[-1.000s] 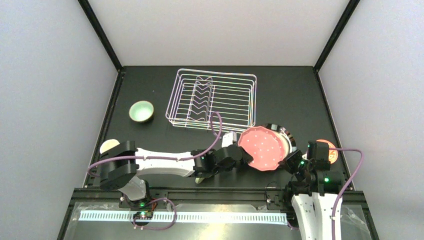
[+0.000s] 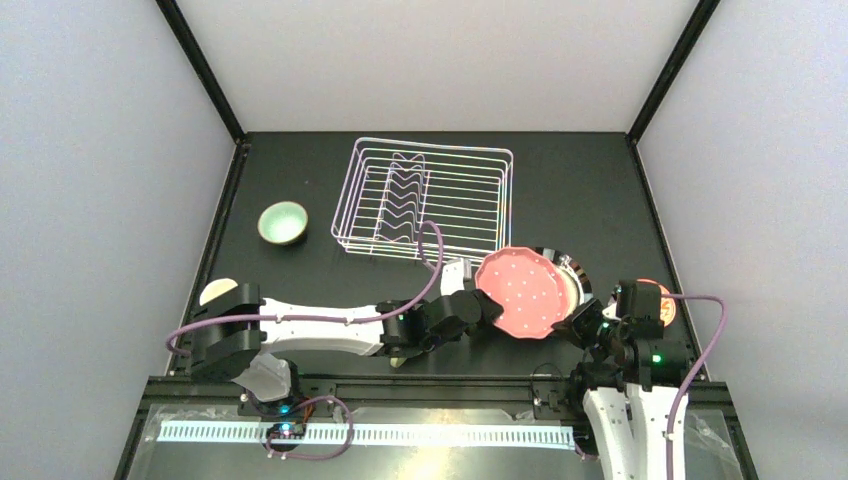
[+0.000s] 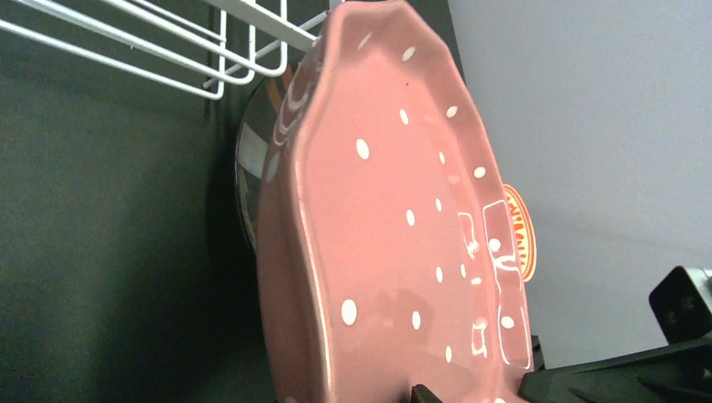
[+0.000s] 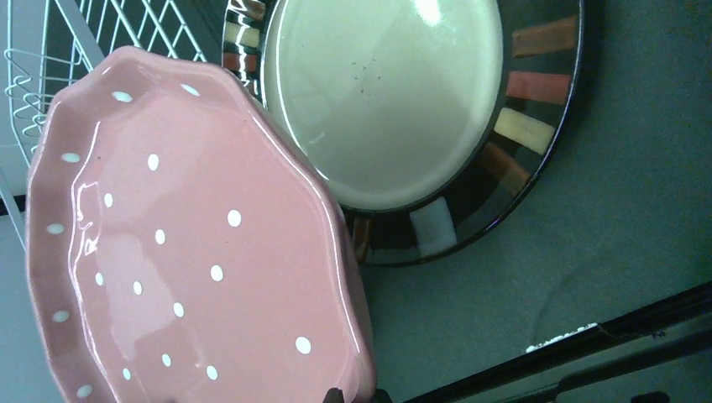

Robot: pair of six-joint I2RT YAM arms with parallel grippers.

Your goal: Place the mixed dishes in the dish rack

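A pink plate with white dots and a wavy rim [image 2: 521, 290] is held up off the table between my two arms. My right gripper is shut on its rim, with a fingertip on either side. At the plate's opposite edge, my left gripper has its fingers spread apart, with the rim between them; one dark fingertip [image 3: 424, 394] shows over the plate's inner face. The white wire dish rack [image 2: 430, 200] stands behind, at the middle of the table. Under and beside the pink plate lies a dark-rimmed plate [image 4: 537, 130] with a pale centre and coloured blocks around its rim.
A green bowl [image 2: 283, 222] sits left of the rack. A pale round dish [image 2: 217, 290] is partly covered by the left arm, and an orange patterned dish [image 2: 660, 300] by the right arm. Table to the rack's right is clear.
The pink plate has shifted slightly, and is a little further left and up in the top view than about a second ago. The left gripper moved a little; the right arm moved a little too.
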